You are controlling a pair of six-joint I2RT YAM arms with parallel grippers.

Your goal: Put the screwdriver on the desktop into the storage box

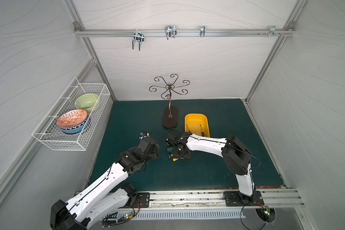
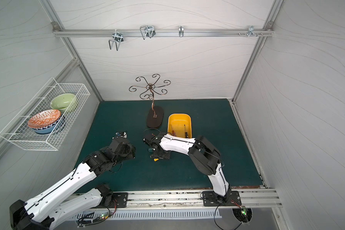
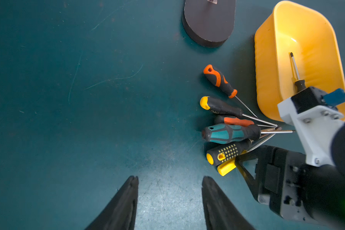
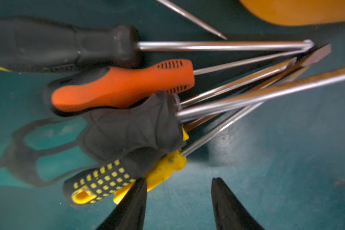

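Note:
Several screwdrivers lie in a heap on the green desktop left of the yellow storage box (image 1: 196,119): a teal-and-black one (image 3: 230,133), a black-and-yellow one (image 3: 214,105), an orange one (image 4: 122,86) and others. An orange-black one (image 3: 218,80) lies slightly apart. Screwdrivers also sit inside the box. My right gripper is low over the heap's near side, fingers apart with nothing clearly between them. My left gripper is open above bare desktop, lower left of the heap in the left wrist view.
A dark stand base (image 1: 170,118) with a scrolled metal top stands behind the heap. A wire basket (image 1: 80,143) with bowls hangs on the left wall. The desktop's left part is clear. The right arm (image 1: 207,144) crosses in front of the box.

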